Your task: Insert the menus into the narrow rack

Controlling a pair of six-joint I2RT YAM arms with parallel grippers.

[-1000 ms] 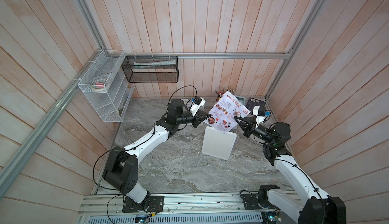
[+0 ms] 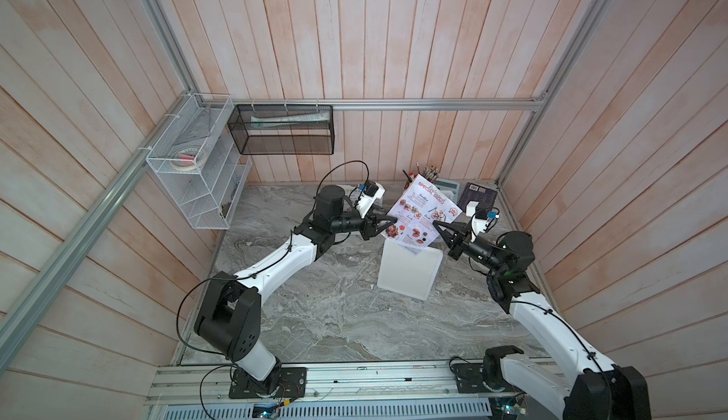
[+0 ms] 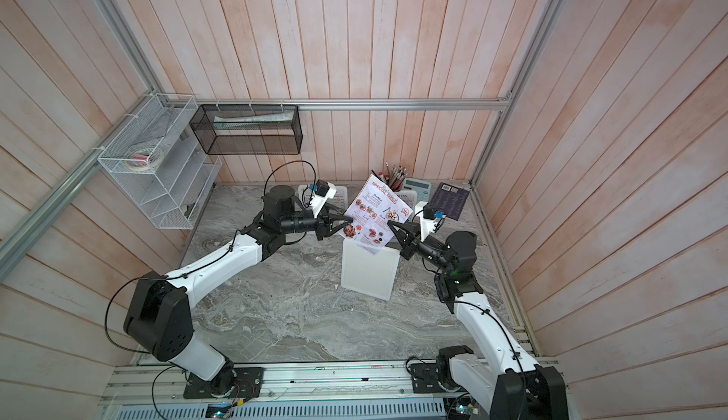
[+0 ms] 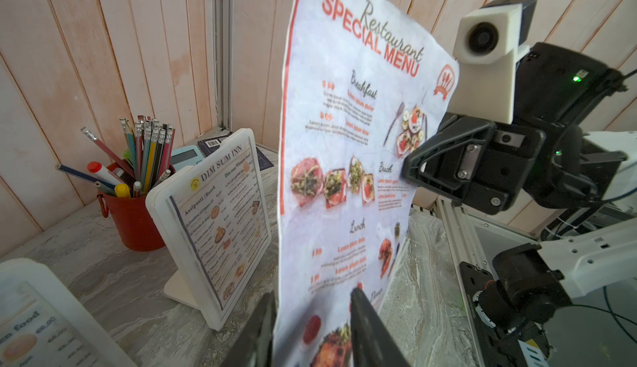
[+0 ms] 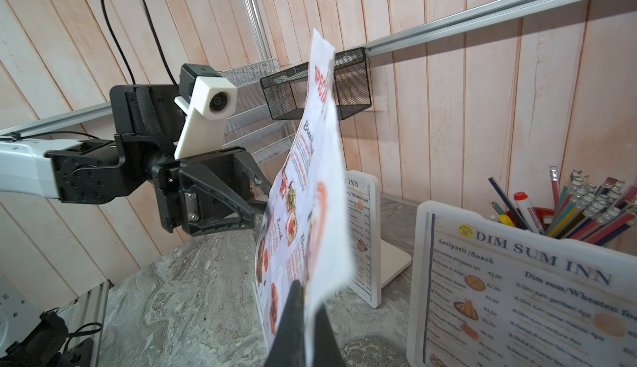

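A printed restaurant menu sheet (image 2: 419, 207) hangs slightly bowed between the two arms. At its lower left edge is my left gripper; the fingers (image 4: 265, 334) stand apart with the sheet passing between them. My right gripper is shut on the sheet's opposite edge, which runs between its fingers. On the back wall hangs a narrow black mesh rack (image 2: 280, 149) with pale sheets (image 2: 292, 118) inside. To its left is a white tiered wire rack (image 2: 198, 200). Which rack the task means I cannot tell.
A white upright stand sits on the table below the menu. Dim Sum Inn stands (image 4: 212, 227), a red pencil cup (image 4: 137, 221) and a dark card (image 3: 447, 200) sit toward the back. The front left of the table is clear.
My right gripper has moved slightly left and down, toward the left one, and the menu bows more. The left arm has hardly moved.
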